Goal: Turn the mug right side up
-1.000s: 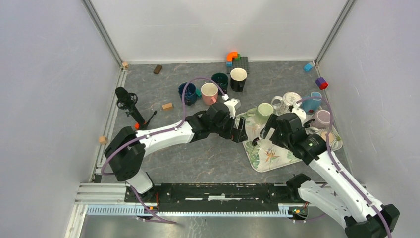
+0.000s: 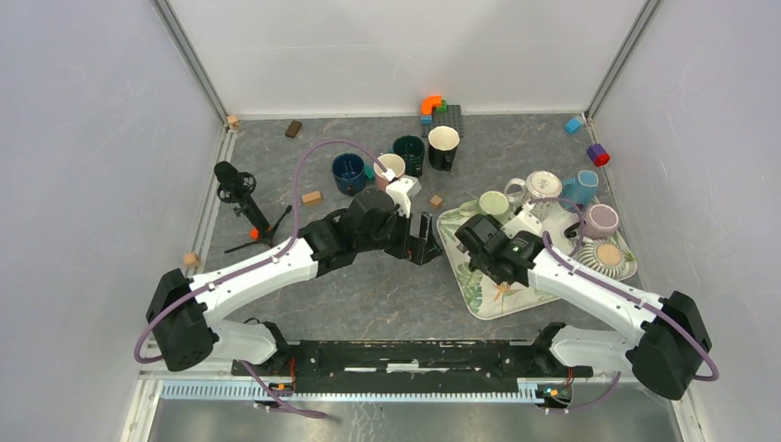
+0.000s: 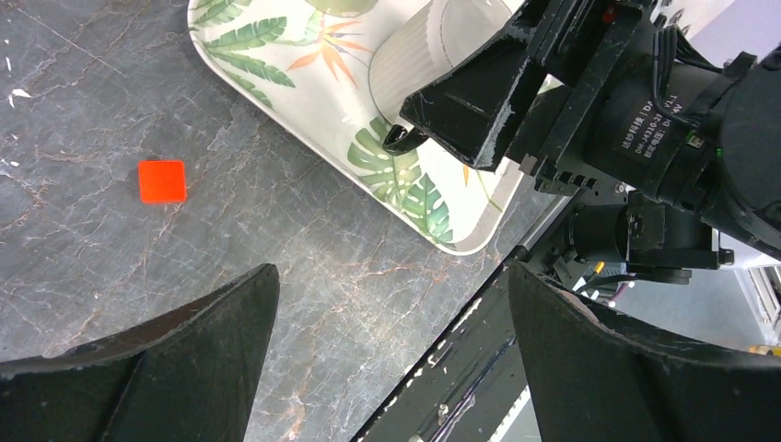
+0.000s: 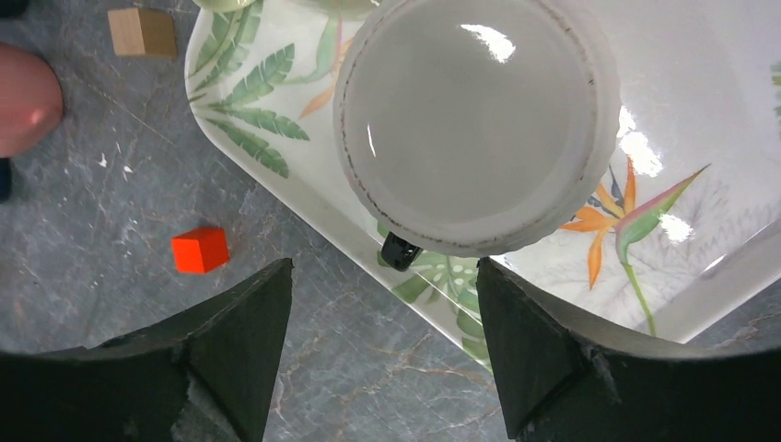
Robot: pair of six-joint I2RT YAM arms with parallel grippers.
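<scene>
A white mug sits on the leaf-patterned tray, its smooth round base or face toward my right camera and a small black piece beside its lower edge. My right gripper is over it with fingers apart and nothing visible between them; in the top view it hides much of the mug. In the left wrist view the mug is partly behind the right gripper. My left gripper hangs open and empty just left of the tray, above bare table.
Several mugs stand at the back, others on the tray's right. An orange-red cube lies on the table left of the tray. A black stand is at left. The front-left table is clear.
My right gripper has moved toward the front-left over the white mug and lowered. My left arm has drawn back slightly to the left.
</scene>
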